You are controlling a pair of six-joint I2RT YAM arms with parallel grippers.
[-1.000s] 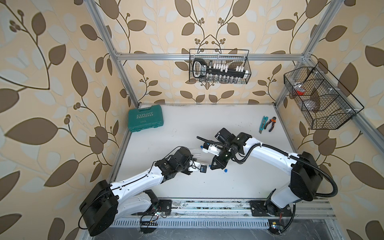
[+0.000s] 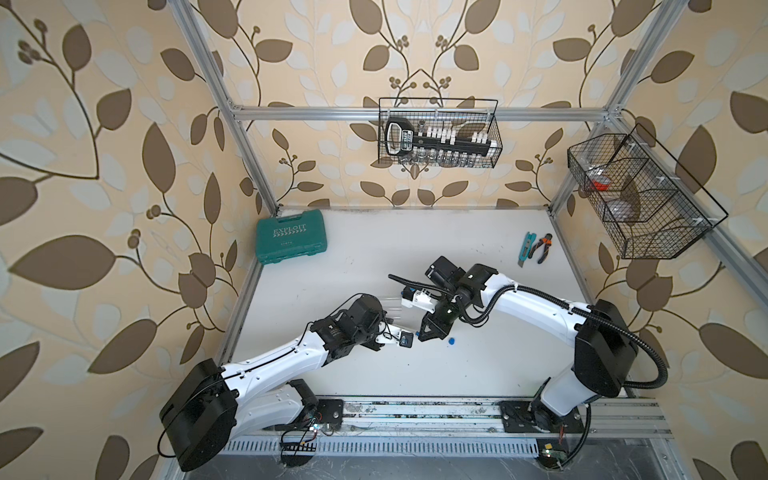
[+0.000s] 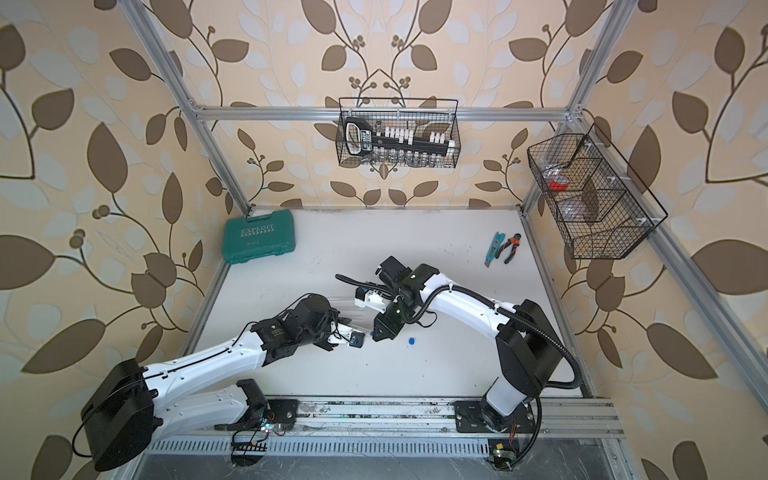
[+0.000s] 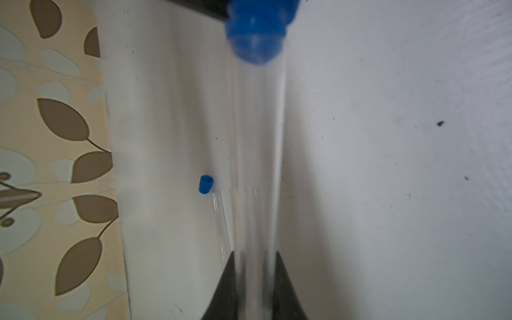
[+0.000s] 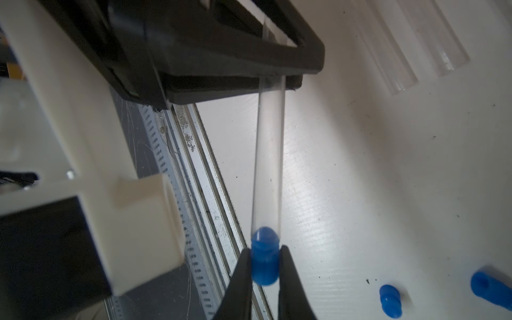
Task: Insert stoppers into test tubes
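In the left wrist view my left gripper is shut on a clear test tube [image 4: 256, 122]. A blue stopper [image 5: 265, 264] sits at that tube's mouth, its rounded end inside the glass in both wrist views. My right gripper has its dark fingers [image 5: 290, 282] on either side of this stopper; whether they press on it cannot be made out. Two loose blue stoppers, one upright [image 5: 391, 301] and one lying [image 5: 490, 289], rest on the table. Further clear tubes [image 5: 392, 64] lie flat behind.
Another blue stopper [image 4: 206, 184] lies close to the end of a lying tube [image 4: 220, 224]. A green case [image 2: 291, 237] stands at the back left, pliers [image 2: 542, 249] and a cutter [image 2: 526, 249] at the back right. The table's back middle is clear.
Over the last second my right arm has shifted slightly left towards the left gripper. My left arm has hardly moved.
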